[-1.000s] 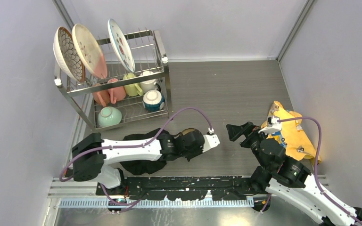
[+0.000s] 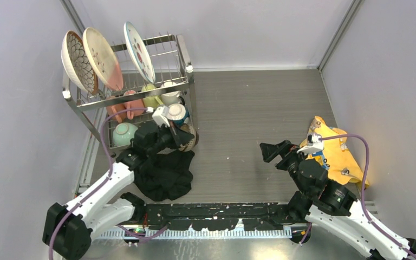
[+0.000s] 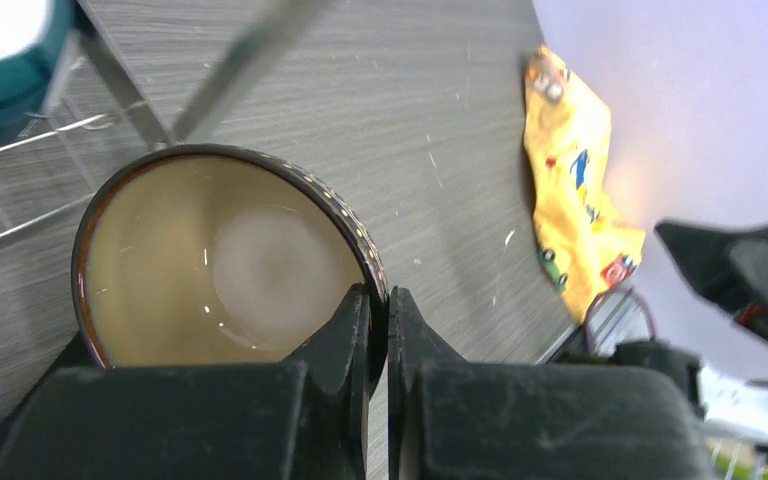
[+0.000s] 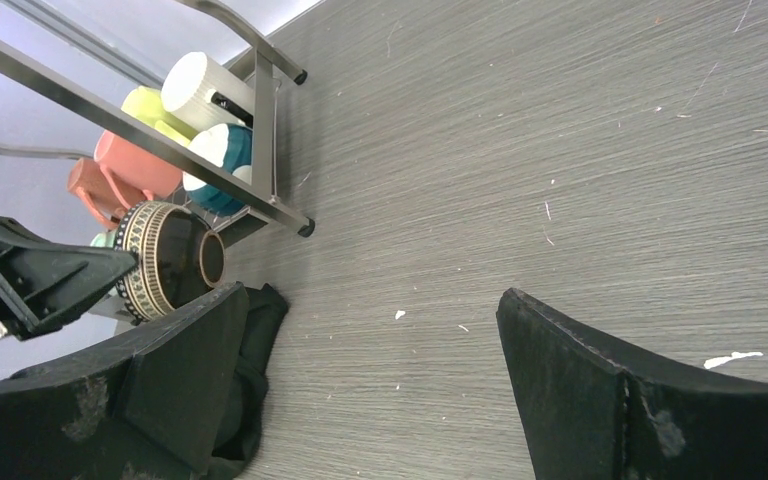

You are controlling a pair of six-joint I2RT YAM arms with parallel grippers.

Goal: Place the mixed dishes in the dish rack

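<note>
My left gripper [image 2: 180,135] is shut on the rim of a patterned bowl [image 2: 189,142], beige inside [image 3: 210,270], dark with a banded rim outside [image 4: 165,262]. It is at the front right of the dish rack's lower tier [image 2: 124,93]. Plates and a bowl [image 2: 102,57] stand upright on the upper tier. Below sit mugs [image 4: 205,90], a teal bowl [image 2: 177,112] and a mint bowl [image 2: 123,134]. My right gripper [image 2: 271,151] stands open and empty over the right part of the floor.
A black cloth [image 2: 162,176] lies at the front left, below the left arm. A yellow patterned cloth [image 2: 338,160] is by the right wall. The middle and back right of the floor are clear.
My left gripper has swung back and left from the front middle to the rack's lower tier, carrying the bowl. The right arm has stayed still.
</note>
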